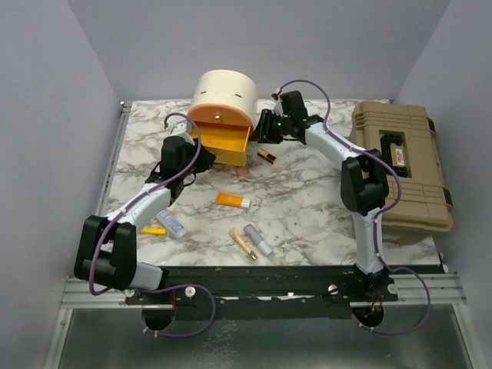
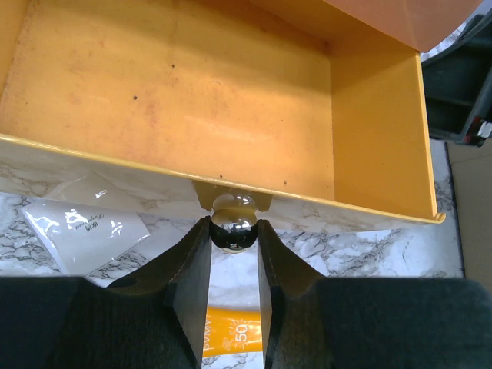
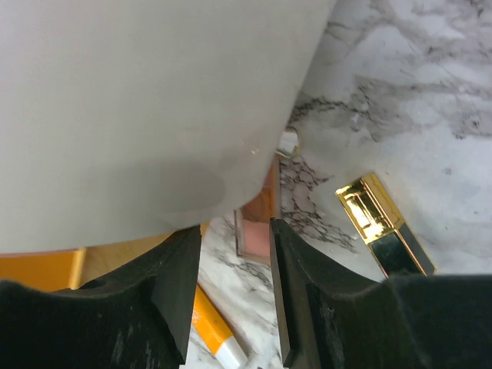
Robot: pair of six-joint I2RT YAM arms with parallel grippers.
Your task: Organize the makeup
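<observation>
A domed white organizer with a peach front has its lower yellow drawer pulled open and empty. My left gripper is shut on the drawer's metal knob. My right gripper is at the organizer's right side, close to its white body, fingers apart with nothing visibly held. An orange tube, a blue-labelled pouch, a yellow item, a beige tube and a grey tube lie in front. A black-and-gold item lies beside the organizer.
A pinkish compact lies near the drawer. A large tan case fills the table's right side. The middle and back left of the marble table have free room.
</observation>
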